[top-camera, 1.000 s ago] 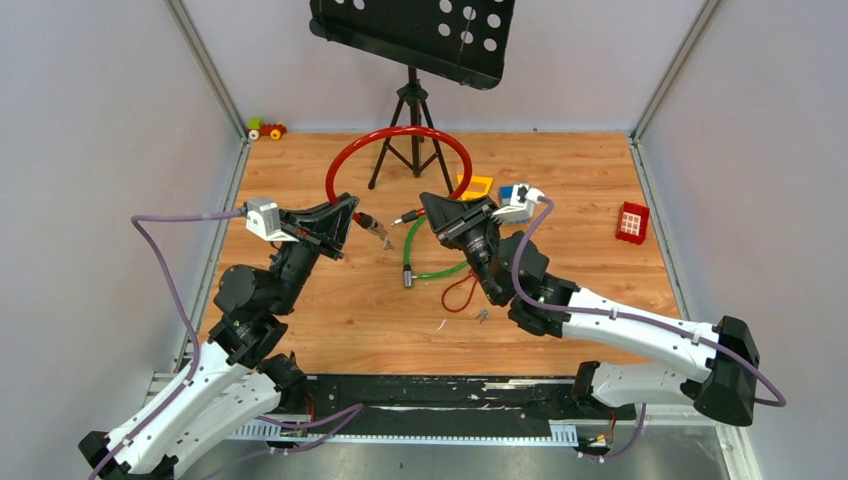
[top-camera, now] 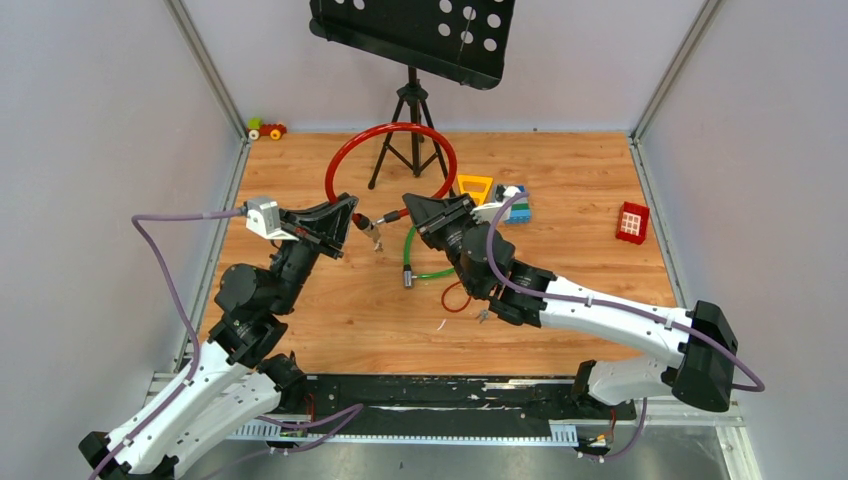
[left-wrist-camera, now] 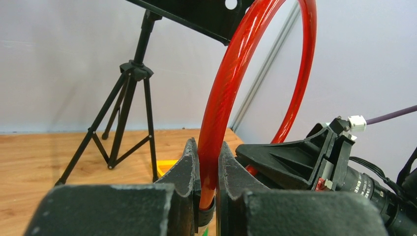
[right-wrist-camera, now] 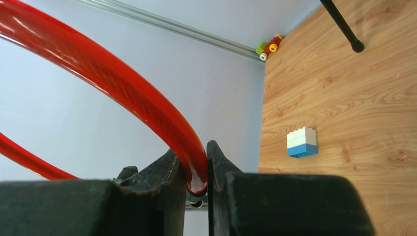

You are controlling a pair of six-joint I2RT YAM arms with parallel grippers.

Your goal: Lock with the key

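A red cable lock is held up in a loop, one end in each gripper. My left gripper is shut on the cable just above its dark lock end. In the top view, a key hangs from the metal lock body. My right gripper is shut on the other end of the red cable. From that end a metal pin points left, its tip at the lock body. Whether the tip touches or has entered the body, I cannot tell.
A green cable lock, an orange-red loop and a small key lie on the table below. Behind stands a black music stand. A yellow piece and a red block are farther right.
My right gripper has moved left with its cable end, closing the gap between pin and lock body and narrowing the red loop. The hanging key has swung slightly. My left arm has stayed still.
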